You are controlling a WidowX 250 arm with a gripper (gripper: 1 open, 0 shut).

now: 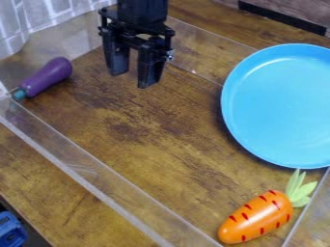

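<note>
The black gripper (pixel 134 58) hangs at the top centre above the wooden floor of a clear-walled tray, its two fingers apart with nothing visible between them. Left of it a purple eggplant toy (pixel 46 75) lies near the left wall. A blue plate (pixel 281 102) fills the right side, and an orange carrot toy (pixel 257 215) with green leaves lies at the bottom right.
Clear plastic walls (pixel 96 173) edge the area. A blue object (pixel 8 230) sits outside at the bottom left. The middle of the wooden floor is bare.
</note>
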